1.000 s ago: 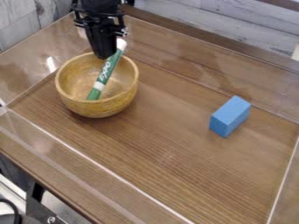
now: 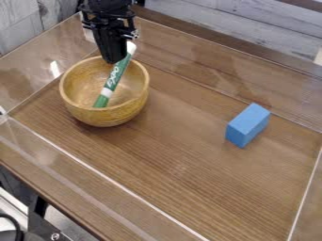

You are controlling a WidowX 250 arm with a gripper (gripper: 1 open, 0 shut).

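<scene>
A round yellow-tan bowl (image 2: pixel 94 110) sits on the wooden table at the left. In it a green tube with white markings (image 2: pixel 111 87) leans diagonally, its upper end past the bowl's far rim. Just above that end is my black gripper (image 2: pixel 120 47), its fingers close together; whether anything is between them is hard to tell.
A blue block (image 2: pixel 248 125) lies on the right side of the table. The middle and front of the wooden table (image 2: pixel 176 179) are clear. The table's edges show at the back right and front left.
</scene>
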